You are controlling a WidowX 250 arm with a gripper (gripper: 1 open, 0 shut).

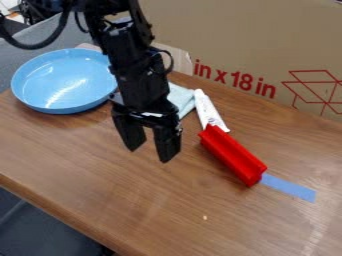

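My black gripper (pixel 147 134) hangs over the middle of the wooden table, its fingers apart and nothing between them. A blue bowl (pixel 60 75) is at the back left, left of the arm. A light cloth (pixel 182 98) lies behind the arm, partly hidden by it. To the right of the gripper lie a red box-like object (pixel 231 154) and a white knife-like object (pixel 209 111) behind it. A blue strip (pixel 289 188) lies beside the red object's near end.
A cardboard box (pixel 254 50) stands along the back of the table. The front of the wooden tabletop (pixel 174 210) is clear. The table's left edge drops to a dark area at the lower left.
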